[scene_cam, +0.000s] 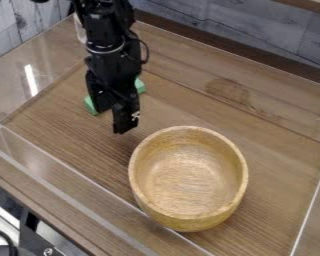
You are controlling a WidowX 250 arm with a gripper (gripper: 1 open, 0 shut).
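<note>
The black robot arm reaches down from the top of the camera view, its gripper [115, 118] open above the wooden tabletop, left of centre. Just behind the gripper lies a green object [95, 103], partly hidden by it; its shape is hard to tell. A large pale wooden bowl [190, 205] sits in front and to the right of the gripper, apart from it, with nothing visible inside.
Bare tabletop [254, 95] stretches to the right and back. A white item stands at the back left, behind the arm. The table's edge with cables below is at the bottom left.
</note>
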